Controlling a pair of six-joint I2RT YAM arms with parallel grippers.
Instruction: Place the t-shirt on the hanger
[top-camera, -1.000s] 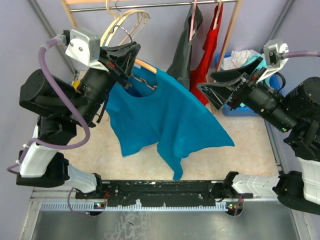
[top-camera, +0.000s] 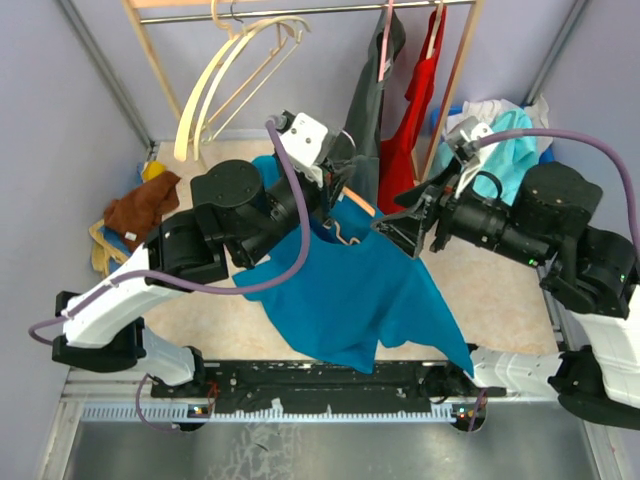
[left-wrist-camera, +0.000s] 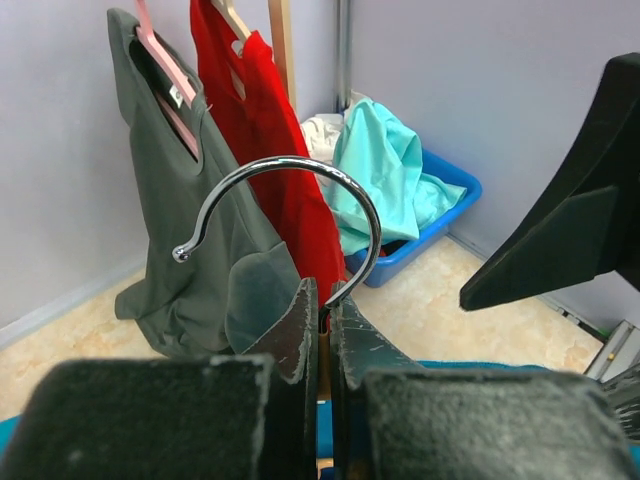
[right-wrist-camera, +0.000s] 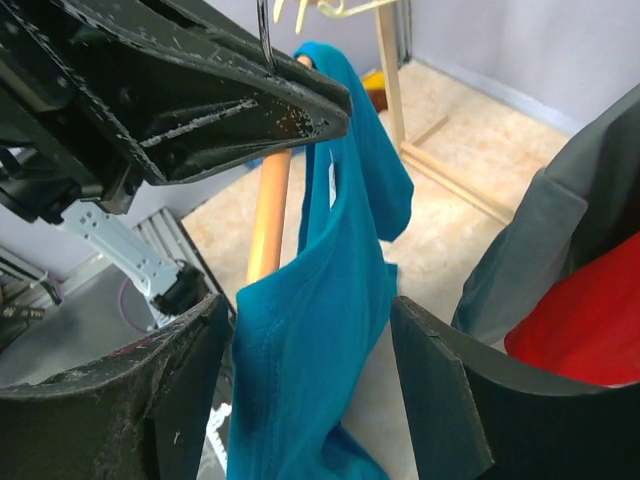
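A teal t-shirt (top-camera: 350, 300) hangs in front of the arms, draped from a wooden hanger (right-wrist-camera: 268, 215). In the right wrist view, the near end of the hanger runs into the shirt's shoulder, and more teal cloth hangs beyond my left gripper. My left gripper is shut on the hanger at the base of its metal hook (left-wrist-camera: 372, 215), which sticks up above the fingertips. To the right, my right gripper stands part open, its fingers on either side of the shirt's near shoulder. The shirt's lower hem is outside the right wrist view.
A rack rail (top-camera: 350, 9) at the back carries empty hangers (top-camera: 205, 95), a grey garment (top-camera: 365, 115) and a red garment (top-camera: 405, 130). A blue bin (left-wrist-camera: 430, 225) with cloth stands at the back right. Brown and yellow cloths (top-camera: 148, 205) lie at the left.
The left gripper has carried the hanger and shirt rightward and slightly downward. The right gripper has moved left, closer to the shirt's shoulder.
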